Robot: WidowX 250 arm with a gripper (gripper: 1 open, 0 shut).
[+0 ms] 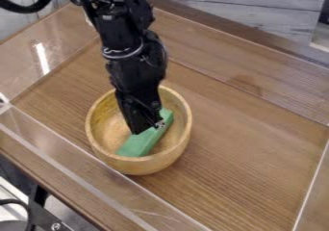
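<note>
My black gripper (144, 117) points down over a round tan bowl (175, 148), its tip reaching inside the rim. A green oblong object (141, 144) lies in the bowl, just below the fingertips. The fingers look shut; whether they touch the green object is hard to tell.
The bowl stands on a wooden table (244, 129) near its left front edge, which has a pale strip and a black cable beyond it. The right side and back of the table are clear.
</note>
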